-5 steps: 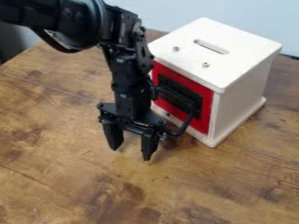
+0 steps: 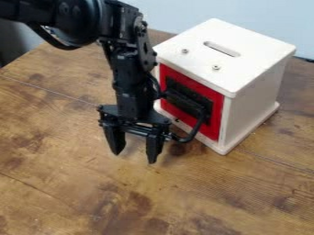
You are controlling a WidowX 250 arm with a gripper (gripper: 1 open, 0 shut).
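Observation:
My black gripper (image 2: pixel 135 142) hangs low over the wooden table at the centre-left of the view, its two fingers apart and pointing down with nothing visible between them. Just right of it stands a white box (image 2: pixel 252 92) with a slot (image 2: pixel 221 48) and small fittings on top. Its front has a red panel (image 2: pixel 211 130) around a dark recessed part (image 2: pixel 185 92), partly hidden by my arm and cable.
The wooden table (image 2: pixel 73 184) is bare to the left and in front. A pale wall (image 2: pixel 282 18) stands behind at the right.
My arm and gripper have shifted very slightly left. The box has not moved.

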